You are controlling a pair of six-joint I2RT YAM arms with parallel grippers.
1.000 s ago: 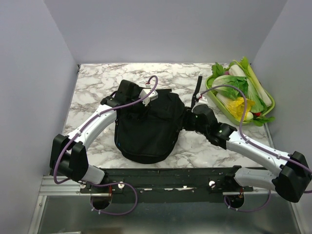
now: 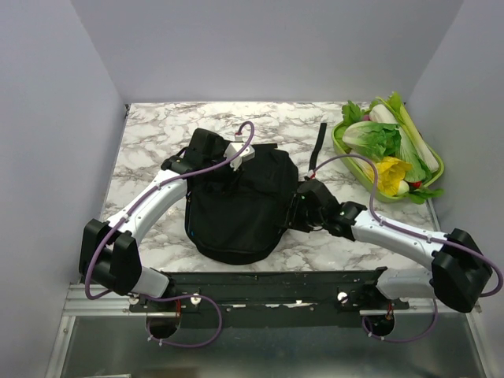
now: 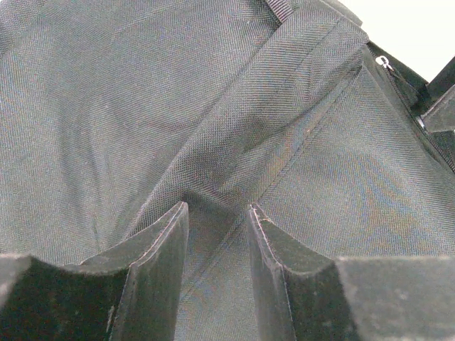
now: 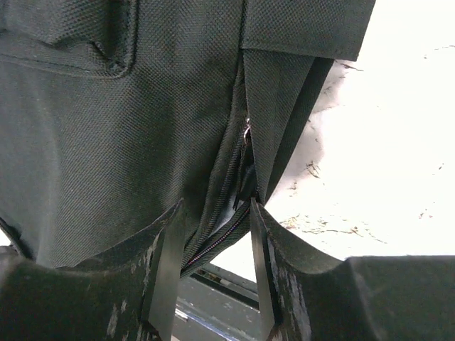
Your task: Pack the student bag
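The black student bag lies on the marble-patterned table, its front rounded edge toward me. Over its upper part, my left gripper holds nothing; its fingers stand apart and dark fabric shows in the space between them. At the bag's right side my right gripper is open. Between and beyond its fingers run the bag's side zipper and a dark flap; part of the zipper is parted. The metal zipper pull sits farther up, clear of the fingertips. What is inside the bag is hidden.
A green basket of vegetables stands at the back right. One black strap stretches backward from the bag's right side. Bare tabletop shows at the back left, with more in front of the basket.
My right gripper has come toward the table's front edge along the bag's right side, a little to the left. The left arm and the bag look unmoved.
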